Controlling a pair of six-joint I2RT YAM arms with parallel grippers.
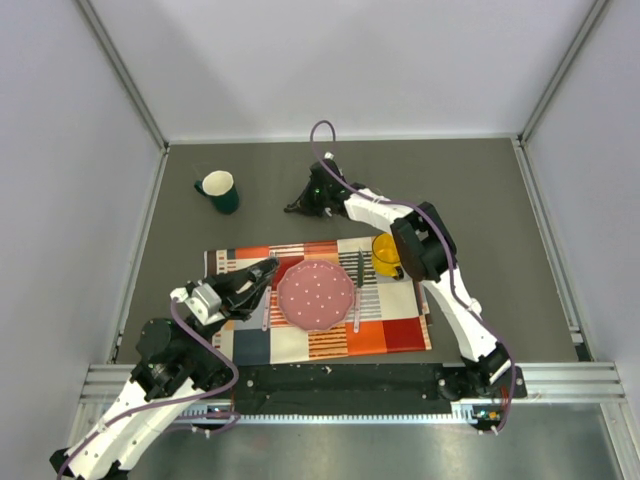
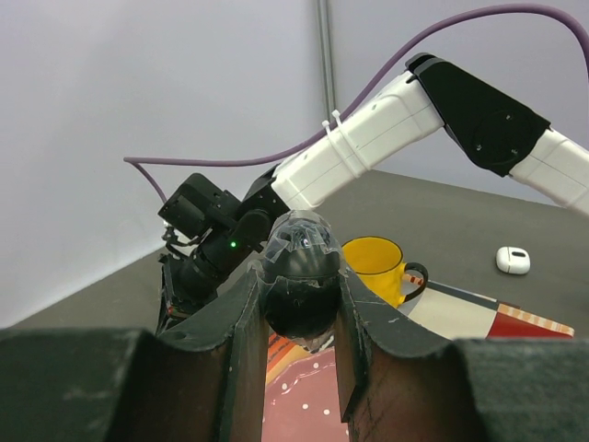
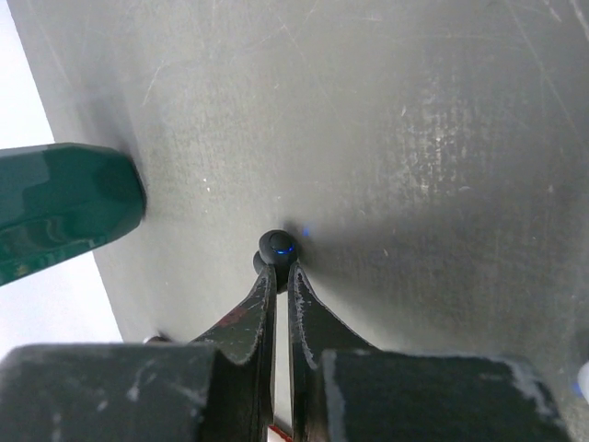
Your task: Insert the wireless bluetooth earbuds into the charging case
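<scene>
My left gripper (image 1: 268, 268) is raised over the left of the placemat, shut on a dark glossy object in clear film (image 2: 299, 285). My right gripper is low over the grey table behind the mat, shut, its tips at a small black earbud (image 3: 279, 245) with a blue light; whether it is gripped I cannot tell. A small white case-like object (image 2: 513, 260) lies on the table beyond the yellow mug in the left wrist view.
A dark green mug (image 1: 225, 197) stands back left. The yellow mug (image 2: 373, 267), pink plate (image 1: 315, 295) and cutlery rest on the patterned mat (image 1: 260, 345). The back right table is clear.
</scene>
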